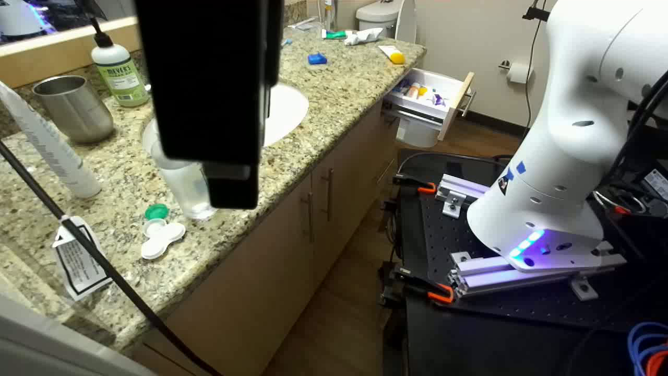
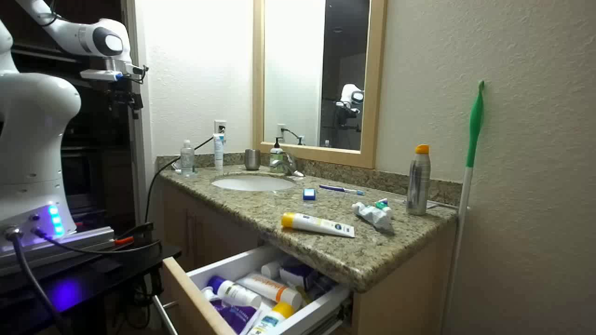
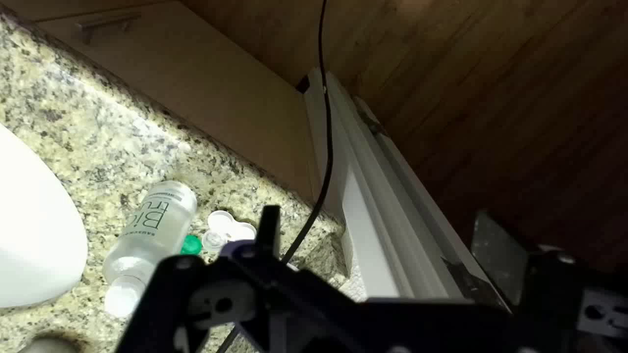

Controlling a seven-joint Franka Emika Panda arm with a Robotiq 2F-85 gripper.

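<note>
My gripper is open in the wrist view, its fingers wide apart with nothing between them. Exterior view 2 shows the gripper [image 2: 127, 101] raised in the air at the left, clear of the counter. The wrist view looks down on a clear bottle [image 3: 150, 235] standing on the granite counter. Beside it is a white contact lens case [image 3: 242, 231] with one green cap [image 3: 191, 244]. In exterior view 1 a large black shape [image 1: 206, 81] close to the camera hides part of the sink and the bottle's upper part.
A black cable [image 3: 328, 153] crosses beside the counter end. The drawer [image 2: 193, 298] stands open, filled with tubes and bottles. On the counter lie a yellow-capped tube [image 2: 321, 225], a blue box [image 2: 308, 194] and a crumpled white tube [image 2: 373, 215]; a spray can [image 2: 418, 184] stands upright.
</note>
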